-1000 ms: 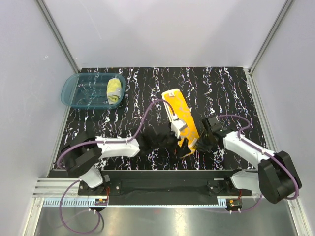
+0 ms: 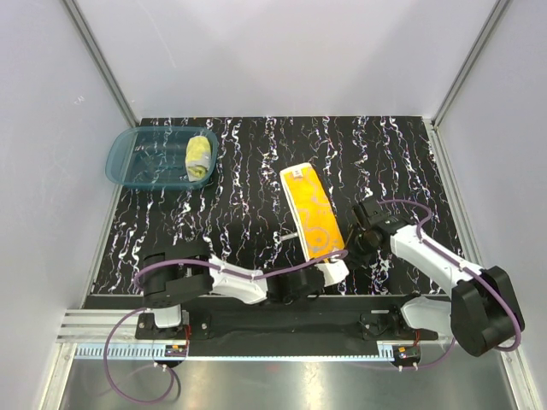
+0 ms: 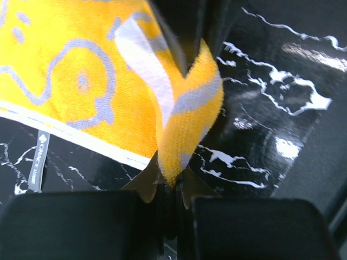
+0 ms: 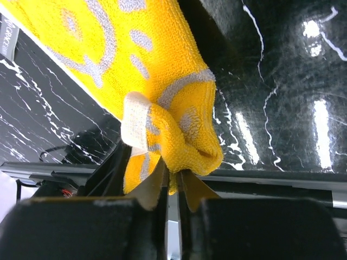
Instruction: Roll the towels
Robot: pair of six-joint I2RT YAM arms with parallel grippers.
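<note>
A yellow towel (image 2: 313, 205) with grey markings and a white edge lies as a long folded strip, running from the table's middle toward the front edge. Its near end is bunched up between the two arms. In the left wrist view, my left gripper is shut on a raised fold of the towel (image 3: 81, 59). From the right, my right gripper meets the curled near end of the towel (image 4: 157, 49); yellow cloth shows at its fingertips, but whether they clamp it is unclear. Both gripper tips are hard to make out from above.
A blue-green bin (image 2: 158, 182) at the back left holds a rolled yellow-grey towel (image 2: 198, 157). A small grey label (image 3: 38, 161) sticks out beside the towel's white edge. The back right of the black marbled table is clear.
My left arm has swung down toward the front edge, its gripper now at the towel's near end. The right arm has shifted only slightly. The strip's far end has slid a little nearer.
</note>
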